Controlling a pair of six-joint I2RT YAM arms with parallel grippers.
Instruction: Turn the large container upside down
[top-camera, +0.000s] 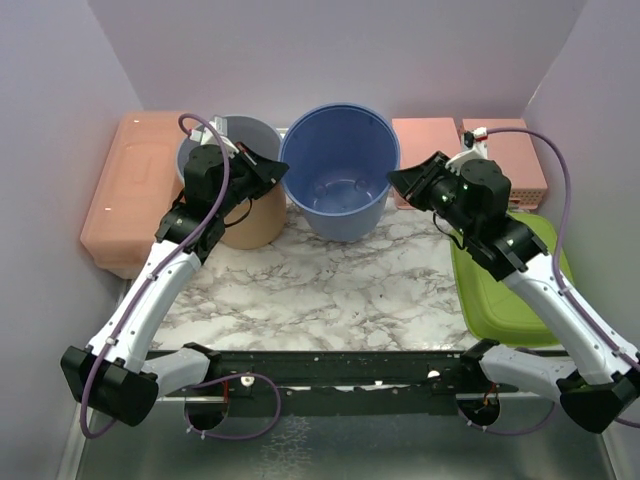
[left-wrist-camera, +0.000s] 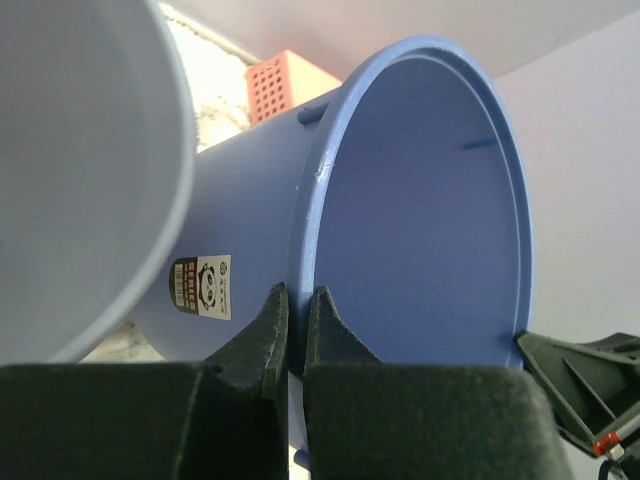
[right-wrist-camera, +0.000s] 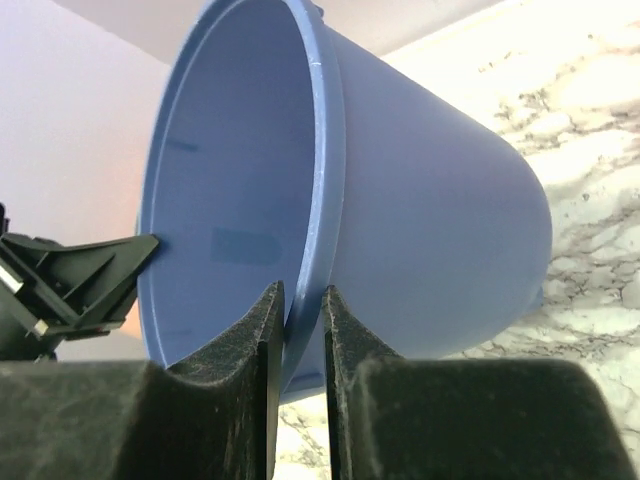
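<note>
The large blue container (top-camera: 341, 175) is held upright, its opening upward and toward the top camera in the top view. My left gripper (top-camera: 280, 165) is closed on its left rim, which runs between the fingers in the left wrist view. My right gripper (top-camera: 394, 180) has the opposite rim between its fingertips, as the right wrist view shows. Whether the container's bottom rests on the counter is unclear.
A grey container inside a tan one (top-camera: 250, 225) stands close behind my left gripper. A pink box (top-camera: 130, 190) is at left, pink baskets (top-camera: 500, 160) at back right, a green lid (top-camera: 485, 300) at right. The marble counter (top-camera: 310, 300) is clear in front.
</note>
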